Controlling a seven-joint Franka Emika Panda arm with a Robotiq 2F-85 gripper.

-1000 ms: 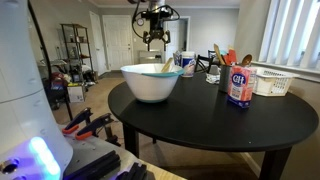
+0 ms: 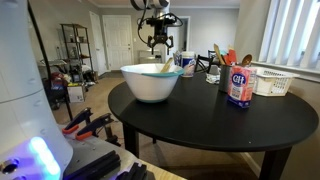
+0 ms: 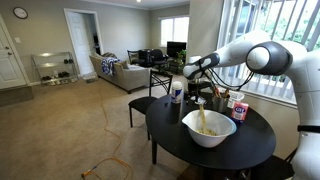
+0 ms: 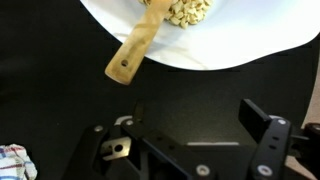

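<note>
A white bowl [image 2: 149, 86] stands near the left edge of the black table, with a wooden spoon [image 3: 202, 116] leaning in it. In the wrist view the bowl [image 4: 250, 35] fills the top, holding pale beige pieces [image 4: 187, 11], and the spoon's handle [image 4: 135, 50] sticks out over its rim. My gripper is open, its two dark fingers wide apart over bare tabletop and nothing between them. The handle's end lies ahead of the left finger, apart from it. In exterior view 1 the gripper [image 2: 160, 44] appears above and beyond the bowl.
A red and blue carton [image 2: 240, 86] stands on the right of the table [image 2: 200, 120], near a white basket [image 2: 272, 82] and a utensil holder [image 2: 224, 76]. A white and blue container [image 2: 188, 60] is farther back. A checked cloth [image 4: 15, 162] shows in the wrist view. The table's front is clear.
In exterior view 1 the gripper has shifted slightly to the right and down over the last second. The bowl, spoon and carton have stayed put.
</note>
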